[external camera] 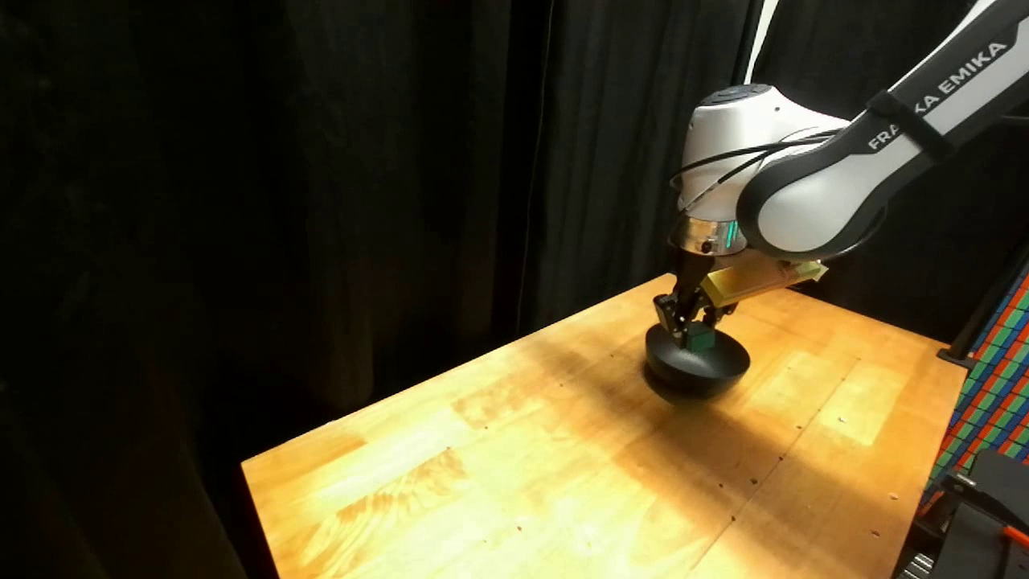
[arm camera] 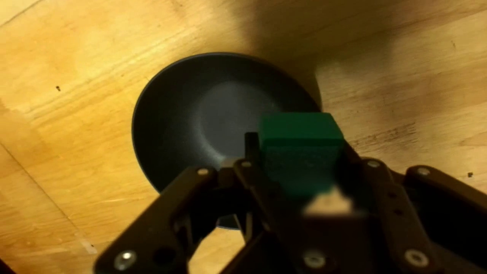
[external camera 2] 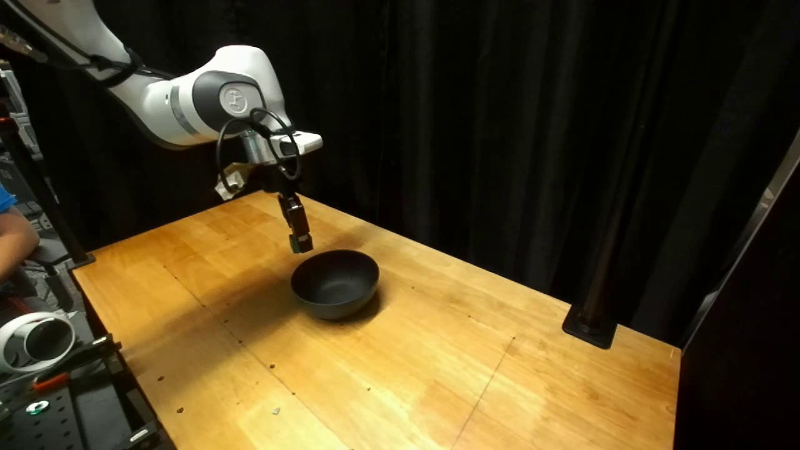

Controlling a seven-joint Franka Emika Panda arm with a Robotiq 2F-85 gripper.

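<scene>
A green block (arm camera: 299, 150) sits between the fingers of my gripper, which is shut on it. Below lies a round black bowl (arm camera: 223, 109), upright on the table, its visible inside empty. In the wrist view the block overlaps the bowl's right rim. From the first exterior view, the block (external camera: 700, 336) appears over the bowl (external camera: 696, 371), toward its back rim. The second exterior view has my gripper (external camera 2: 301, 244) above the upper left rim of the bowl (external camera 2: 335, 289), with a gap between them. Most of the block is hidden there.
The wooden table (external camera 2: 465, 360) is otherwise clear, with wide free room in front of and beside the bowl. Black curtains stand behind it. A dark post base (external camera 2: 589, 327) is fixed at the far right edge in the second exterior view.
</scene>
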